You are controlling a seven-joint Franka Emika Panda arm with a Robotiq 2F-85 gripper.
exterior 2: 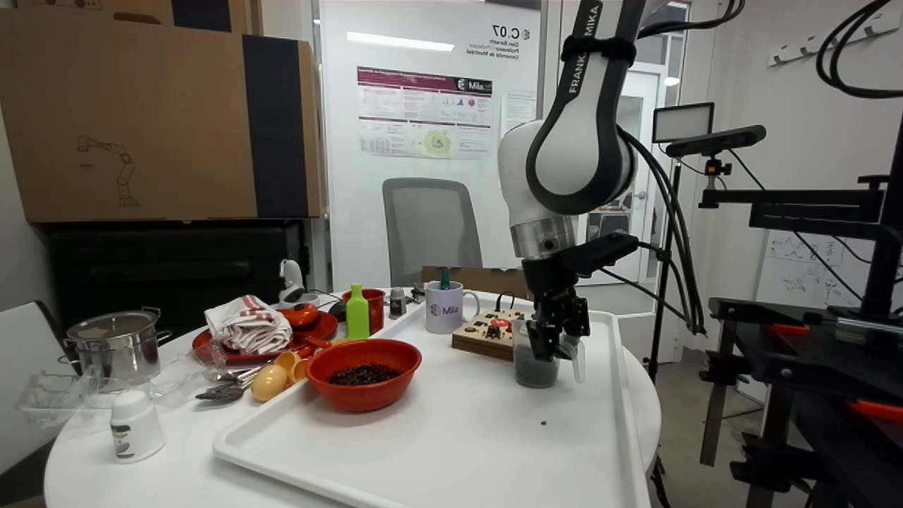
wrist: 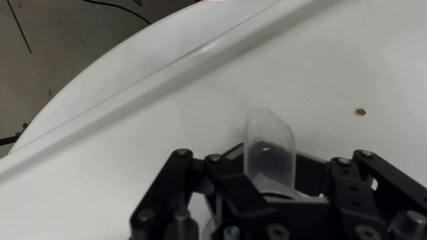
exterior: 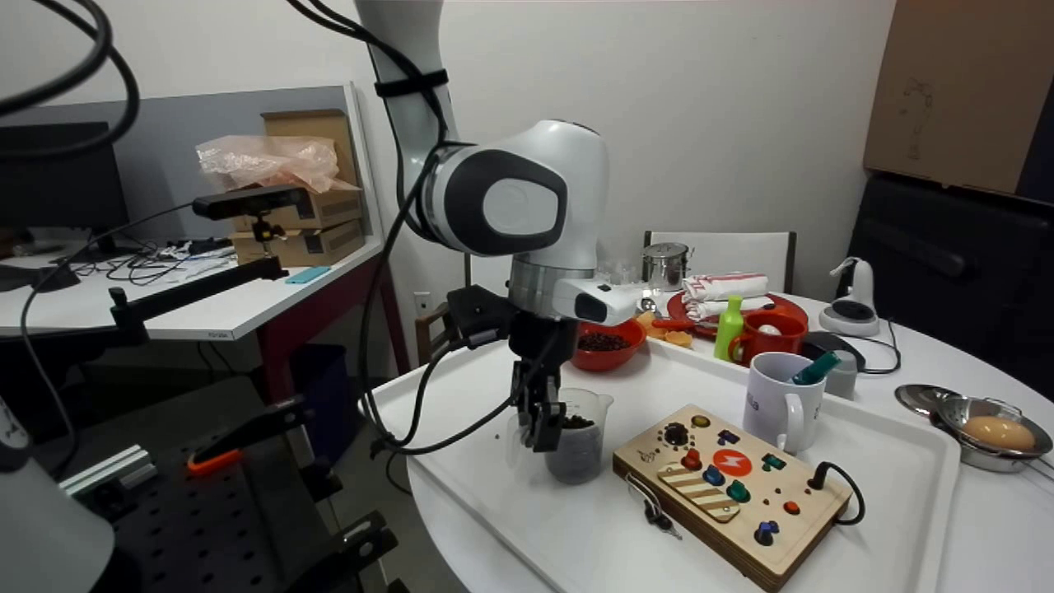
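A clear measuring cup [exterior: 575,456] with dark contents stands nearly upright at or just above the white tray, left of the wooden button box [exterior: 736,484]. In exterior view 2 the same cup [exterior 2: 535,371] is partly behind my fingers. My gripper [exterior: 541,433] points down at the cup's handle side and is shut at its handle. From the wrist, the clear handle [wrist: 271,136] sticks out between the dark fingers; the exact contact is hidden. Farther along the tray sits a red bowl [exterior 2: 364,395] of dark beans.
The white tray [exterior 2: 440,449] has free room in front of the bowl, with one loose bean [wrist: 360,112] on it. A white mug [exterior: 781,405] stands behind the button box. Past the tray are a green bottle [exterior 2: 357,313] and a striped towel [exterior 2: 247,326].
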